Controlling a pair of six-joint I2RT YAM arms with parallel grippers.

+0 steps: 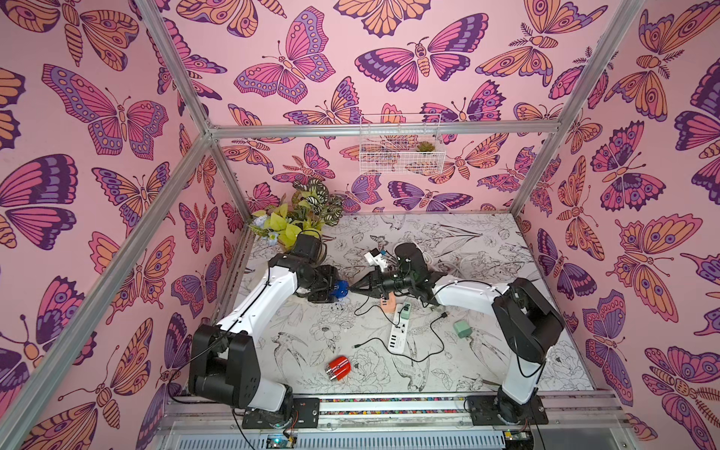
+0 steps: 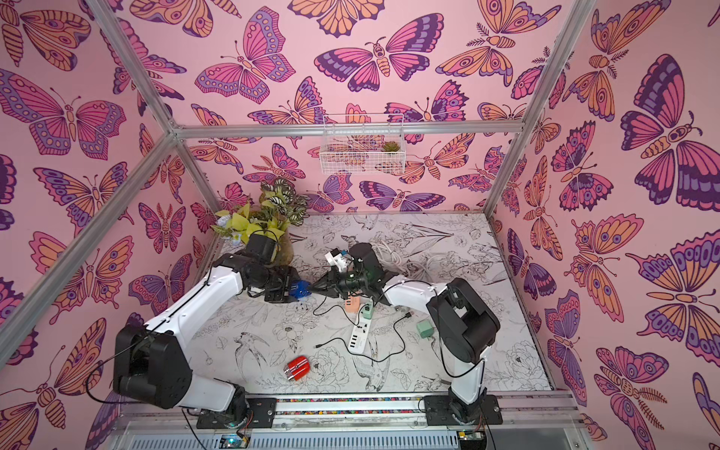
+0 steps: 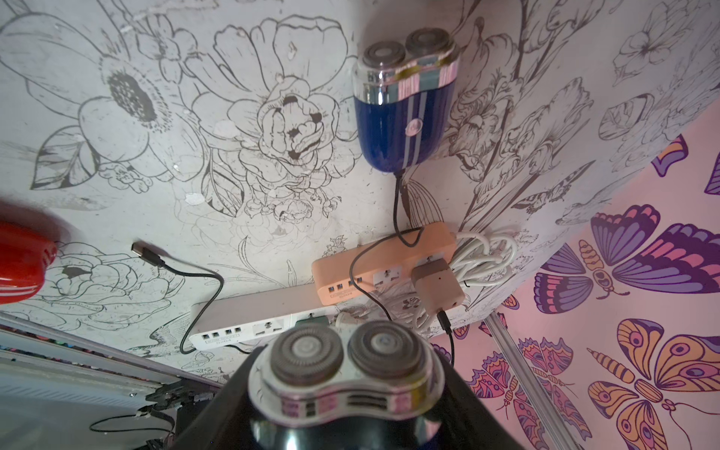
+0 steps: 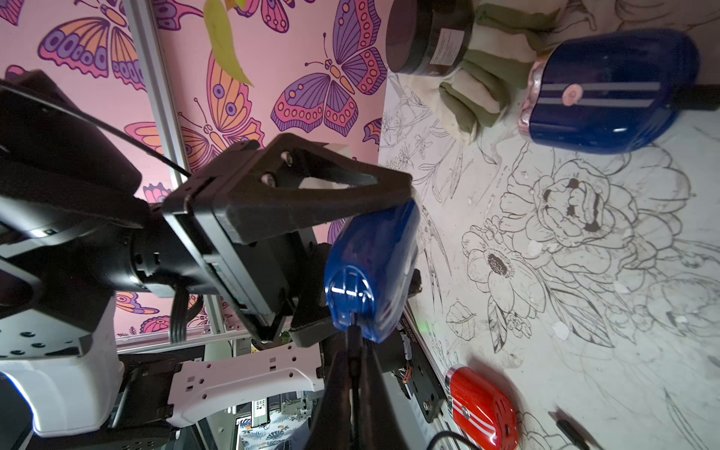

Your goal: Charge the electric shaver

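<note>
A blue shaver is held in my left gripper (image 1: 333, 288), its twin heads filling the bottom of the left wrist view. My right gripper (image 1: 352, 287) is shut at that shaver's tail, where a dark plug or cable end meets it; exactly what is between its fingertips is hard to tell. A second blue shaver (image 3: 401, 127) lies on the table with a cable leading from its tail to the area of the peach power strip (image 3: 337, 266). The white power strip (image 1: 397, 337) lies in front, a green adapter on it.
A red shaver (image 1: 337, 367) lies at the front, near a loose cable end (image 3: 146, 251). A green block (image 1: 462, 327) sits to the right. Plants (image 1: 292, 217) crowd the back left. The back right is fairly clear.
</note>
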